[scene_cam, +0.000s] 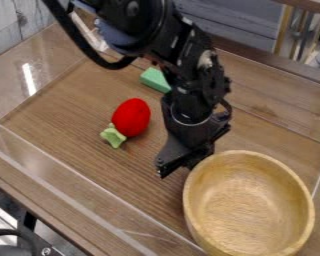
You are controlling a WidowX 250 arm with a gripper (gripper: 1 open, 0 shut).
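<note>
My black gripper (176, 160) hangs low over the wooden table, just behind and left of the rim of a large yellow bowl (250, 240); it looks shut, with nothing visible between its fingers. A red object (132, 117) lies left of the arm, with a pale green piece (113, 136) at its lower left. Behind the arm, a green block (153, 78) is partly hidden.
The table (56, 150) is otherwise clear on the left and at the right behind the bowl. A raised edge runs along the back right. Dark cables show at the lower left.
</note>
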